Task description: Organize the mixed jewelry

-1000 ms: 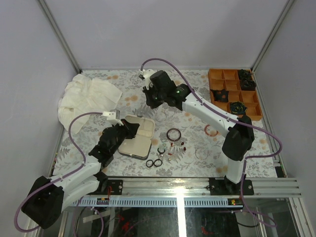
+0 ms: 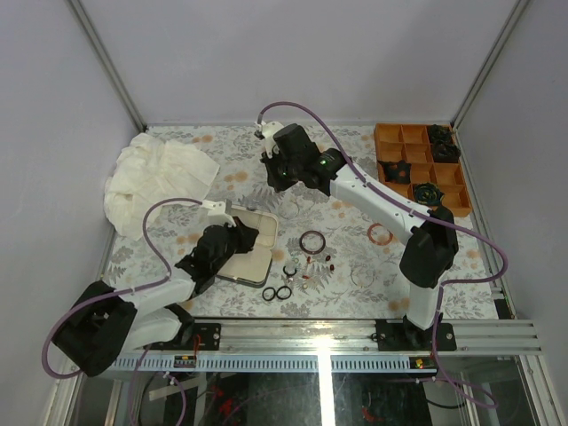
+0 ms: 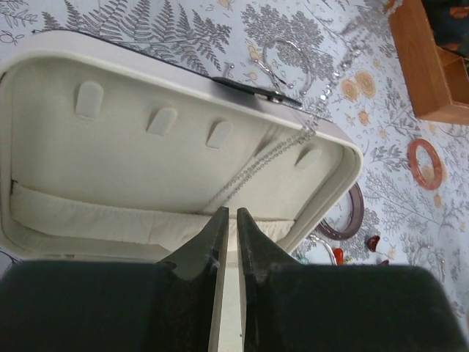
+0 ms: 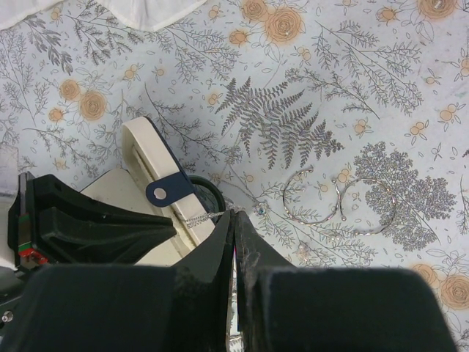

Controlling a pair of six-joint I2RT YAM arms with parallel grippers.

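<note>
An open cream jewelry box (image 2: 238, 271) lies on the patterned cloth at the left, its raised lid (image 3: 102, 158) lined with small tabs. A fine silver chain necklace (image 3: 282, 147) stretches diagonally over the lid's rim. Its lower end meets the tips of my left gripper, which is shut on it above the box. The chain's other end (image 4: 209, 217) comes to the fingertips of my right gripper, shut on it beyond the lid. In the top view the left gripper (image 2: 253, 238) is over the box; the right gripper (image 2: 279, 186) is farther back.
Bracelets, rings and small pieces lie right of the box, including a dark bangle (image 2: 312, 242) and a reddish bangle (image 2: 380, 234). A compartmented orange-brown tray (image 2: 413, 153) stands at the back right. White cloth (image 2: 160, 182) is bunched at the left.
My left gripper has shifted a little to the right over the box. The right gripper has moved slightly right and away from the front edge. The box and loose jewelry look unchanged.
</note>
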